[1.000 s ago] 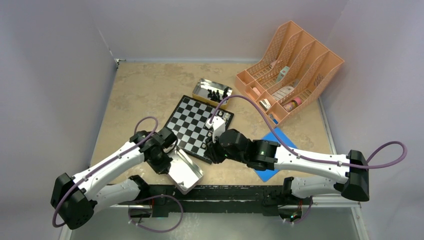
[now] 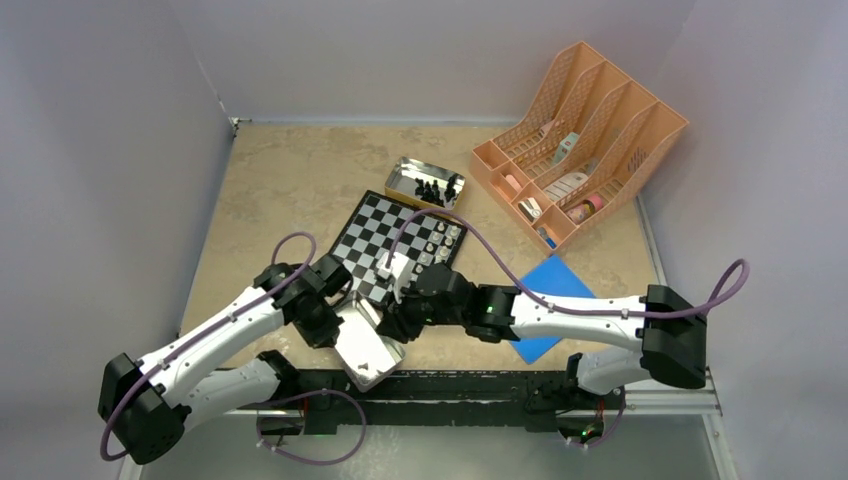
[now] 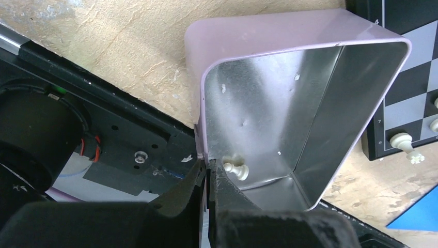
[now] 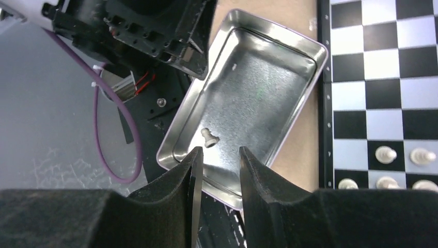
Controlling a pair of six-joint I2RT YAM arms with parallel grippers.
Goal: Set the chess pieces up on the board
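A metal tray with a pale purple outer wall stands beside the chess board. My left gripper is shut on the tray's thin rim. One white piece lies on its side inside the tray. Above the tray, my right gripper is open and empty, its fingertips pointing towards that piece. Several white pieces stand on the right side of the board; a white piece is on its corner square. The right arm hides part of the board in the top view.
Behind the board, a second tray holds several black pieces. An orange rack stands at the back right. A blue sheet lies partly under the right arm. The table's back left is clear.
My right arm has moved left from the board's front edge to over the tray, uncovering more white pieces. The tray and left arm have shifted only slightly.
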